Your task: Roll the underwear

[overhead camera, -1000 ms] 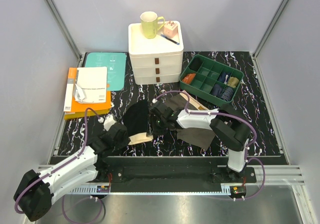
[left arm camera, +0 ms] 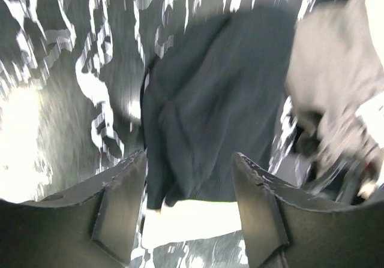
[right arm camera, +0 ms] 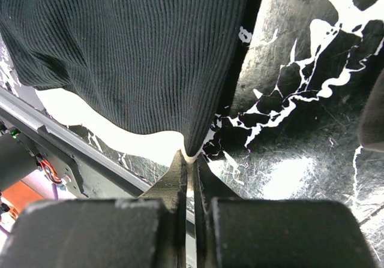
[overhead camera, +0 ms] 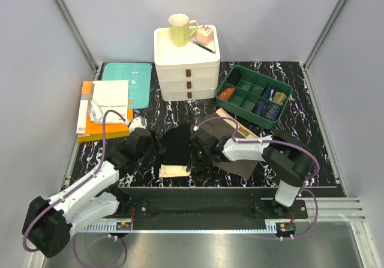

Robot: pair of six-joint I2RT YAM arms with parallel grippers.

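The dark ribbed underwear [overhead camera: 176, 143] lies on the black marbled table, its pale waistband [overhead camera: 173, 171] toward the front edge. My right gripper is shut on the waistband's right corner, with a thin bit of dark and pale cloth between its fingertips. Over the left side of the garment, my left gripper stands part open; the dark cloth [left arm camera: 222, 100] shows beyond and below its fingers, and nothing is seen held. In the left wrist view, the left edge of the garment is creased and doubled over near the waistband [left arm camera: 186, 220].
A grey-brown pair of underwear lies to the right, partly under my right arm. Behind it is a green divided box [overhead camera: 282, 88] with rolled items. A white drawer unit [overhead camera: 186, 70] stands at the back, and books [overhead camera: 90, 136] at the left.
The right gripper has moved rightward and slightly toward the front, and the waistband has shifted with it. My left gripper has moved away from the waistband's left end, backward and a little right.
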